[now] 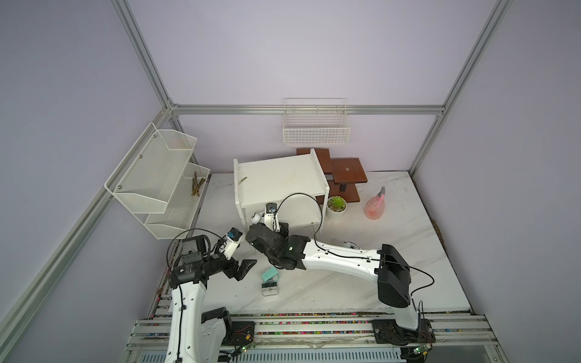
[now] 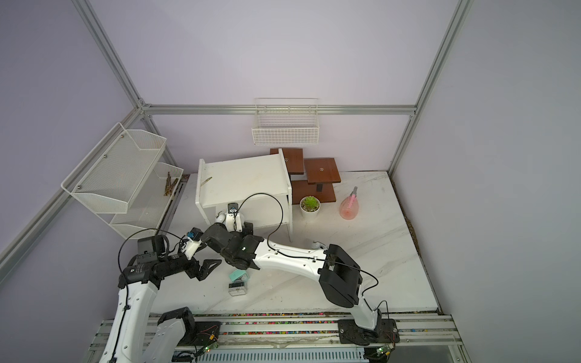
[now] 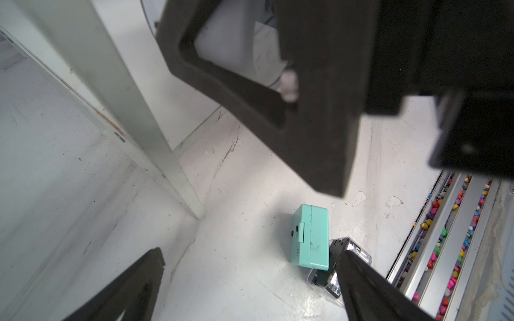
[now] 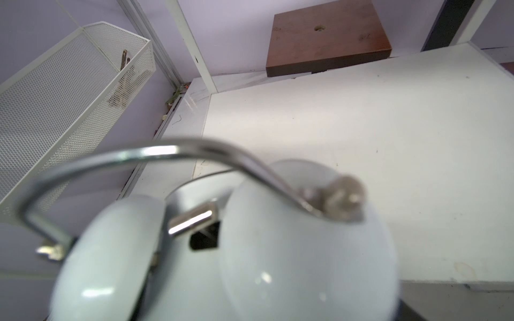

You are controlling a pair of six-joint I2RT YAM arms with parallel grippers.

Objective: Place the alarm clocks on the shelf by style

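A white twin-bell alarm clock with a metal handle fills the lower part of the right wrist view. It stands at the front left of the white shelf; whether its base rests on the board is hidden. Around it is my right gripper, open, with just a dark bit of finger showing at the bottom. My left gripper is open and empty, over the table left of the small clocks. A turquoise clock lies against a black-and-clear clock on the table.
Right of the shelf are a potted succulent, brown wooden stands and a pink spray bottle. A small pale object is partly hidden behind the right arm. Mesh baskets hang at left. The front right of the table is clear.
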